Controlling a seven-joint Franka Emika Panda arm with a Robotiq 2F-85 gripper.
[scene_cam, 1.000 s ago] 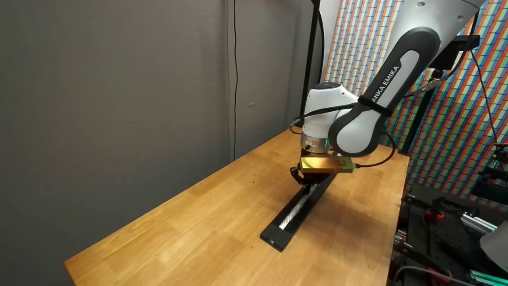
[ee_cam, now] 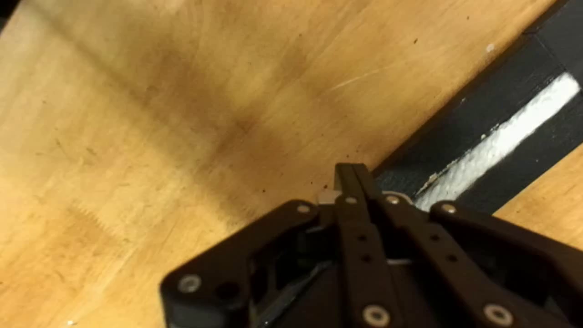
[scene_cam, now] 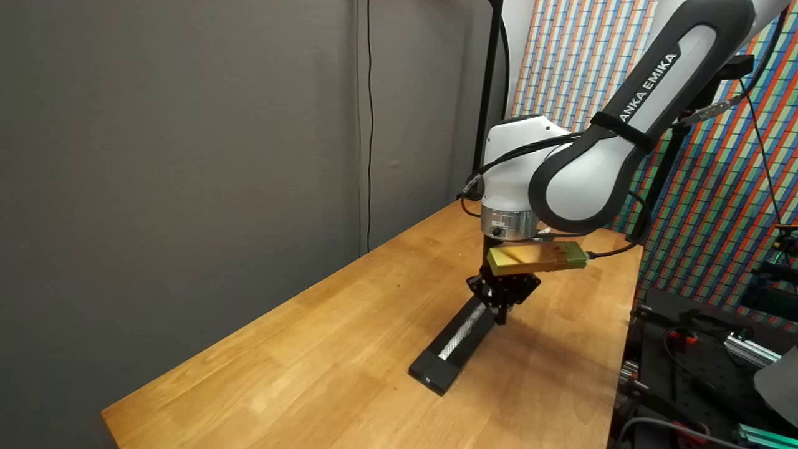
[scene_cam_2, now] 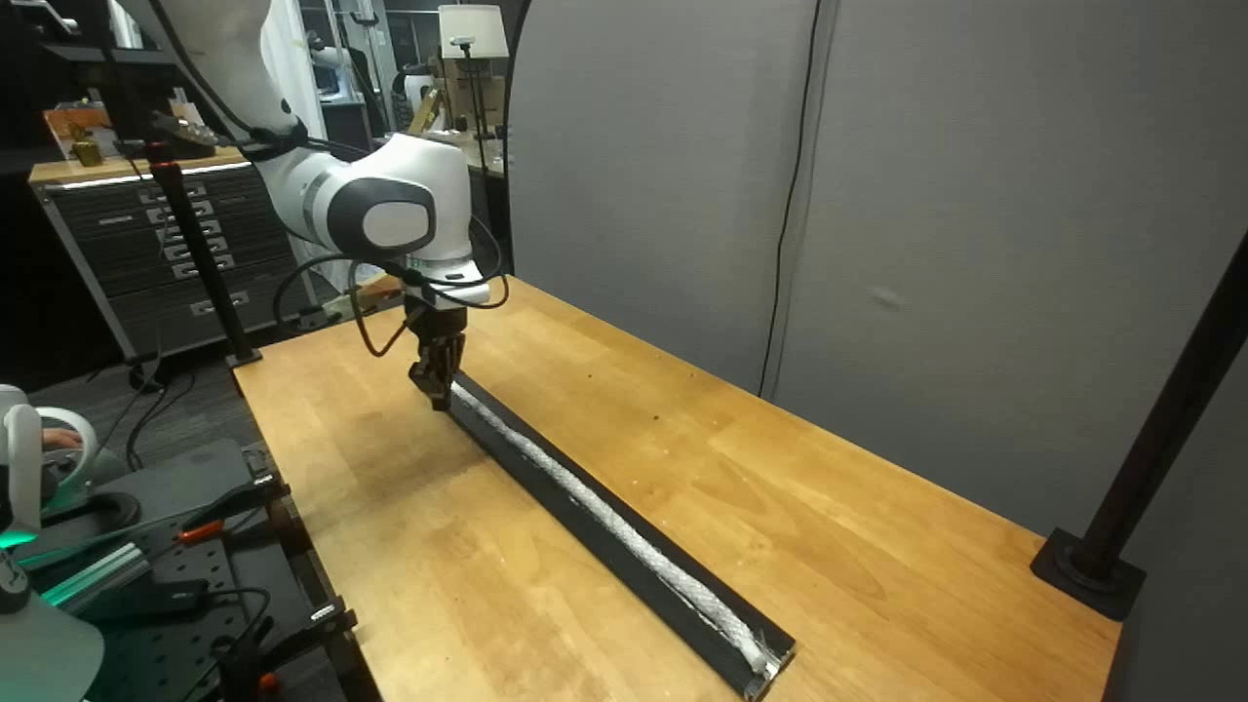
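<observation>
A long black strip with a raised edge lies flat across the wooden table, and a white textured band runs along its middle. In the wrist view the strip passes at the right, with the white band on it. My gripper is shut, its two fingers side by side and nothing showing between them. It points down at the strip's edge in that view. Exterior view 2 has the gripper beside the strip's far end. Whether the fingertips touch anything is unclear.
Bare wood of the table lies free on both sides of the strip. A grey wall panel borders the table's back. A black post on a base stands at the table's far right corner in exterior view 2.
My gripper has shifted right in exterior view 1, from above the strip to its right edge, and its tip shows lower. The arm has moved right with it. The strip has stayed put.
</observation>
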